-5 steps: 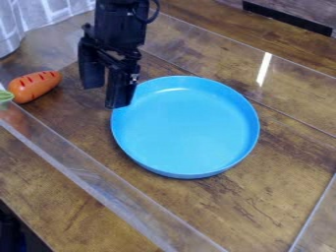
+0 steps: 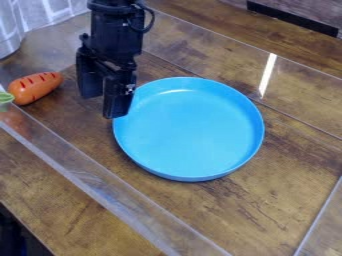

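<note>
A black gripper [image 2: 107, 90] hangs from the arm at the upper left, its fingers open, low beside the left rim of a blue plate [image 2: 187, 128]. An orange toy carrot [image 2: 35, 87] with a green top lies on the wooden table to the left of the gripper, apart from it.
A clear plastic strip [image 2: 80, 180] runs diagonally along the lower left. A crumpled white item [image 2: 20, 20] is at the top left. The wooden table [image 2: 254, 220] is bare to the right of and below the plate.
The gripper has shifted slightly to the left, toward the carrot. The plate and carrot look unmoved.
</note>
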